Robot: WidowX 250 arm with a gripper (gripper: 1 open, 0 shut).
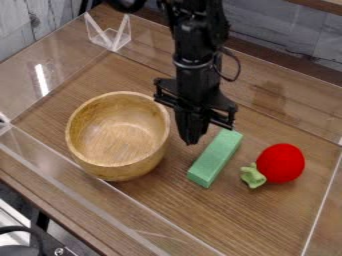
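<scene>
My black gripper [191,125] hangs in the middle of the camera view, between a tan bowl [116,140] on the left and a green rectangular block [215,158] lying to the lower right. I cannot tell how far its fingers are apart; no object is visible held in it. A red tomato-like object with a green top [279,163] lies to the right of the block.
The wooden table [214,225] has free room along the front and at the back. A clear plastic stand [114,30] stands at the back left.
</scene>
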